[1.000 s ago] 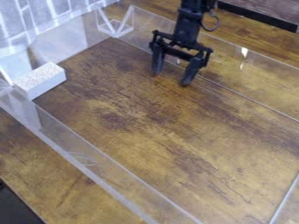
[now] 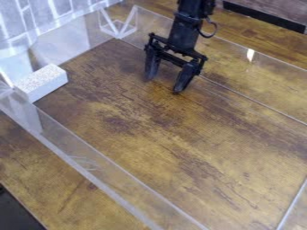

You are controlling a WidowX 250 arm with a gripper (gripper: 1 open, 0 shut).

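Observation:
My black gripper [image 2: 167,72] hangs from the arm [image 2: 188,27] at the back middle of the clear-walled enclosure, low over the wooden floor [image 2: 156,144]. Its two dark fingers stand apart, and I see nothing between them.
A white speckled block [image 2: 41,82] lies at the left edge by the clear wall. A pale curtain [image 2: 36,22] is at the upper left. The middle and front of the wooden floor are bare.
My gripper has shifted a little to the left and slightly toward the camera. The white block has not moved.

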